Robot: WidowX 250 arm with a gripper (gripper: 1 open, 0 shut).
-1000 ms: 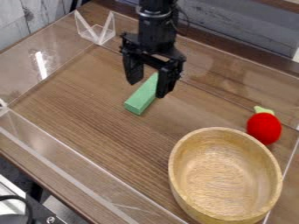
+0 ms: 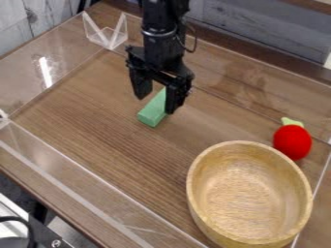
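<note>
The black gripper [image 2: 159,80] hangs over the middle of the table, its two fingers spread open. Just beneath it a green rectangular block [image 2: 154,113] lies flat on the wood, its upper end partly hidden by the fingers. Whether the fingertips touch the block cannot be told from this view.
A red tomato-like object [image 2: 292,142] with a pale green top lies at the right. A large tan bowl [image 2: 247,199] fills the lower right. A clear V-shaped stand is at the upper left, and a small white piece shows at the left edge. The left and lower middle of the wooden table [image 2: 97,145] are clear.
The gripper has moved a little to the left and sits lower over the green block, covering more of its upper end. The block and the other objects look unmoved.
</note>
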